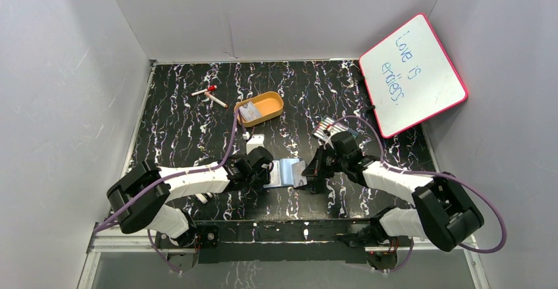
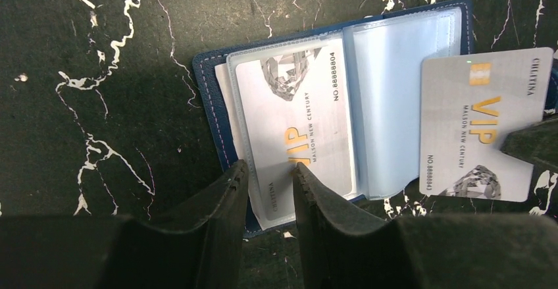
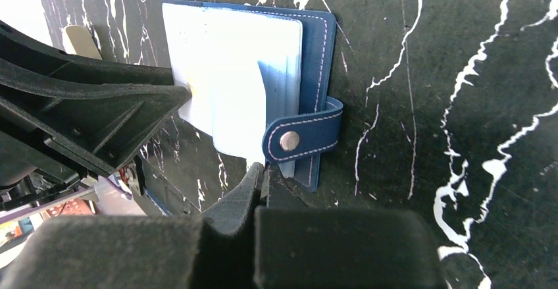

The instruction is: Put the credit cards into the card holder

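Note:
The blue card holder (image 2: 388, 105) lies open on the marble table, a VIP card (image 2: 289, 111) inside its left clear sleeve. My left gripper is part open over that sleeve, its fingertips at the card. A second VIP card (image 2: 483, 105) lies over the right sleeve's outer part, with a dark fingertip on it in the left wrist view. My right gripper is shut at the holder's edge by the strap (image 3: 303, 134); whether it pinches the card's edge is unclear.
An orange tray (image 1: 270, 105) with cards stands behind the holder. Markers (image 1: 329, 124) lie at back right, others (image 1: 214, 98) at back left. A whiteboard (image 1: 413, 72) leans at the right.

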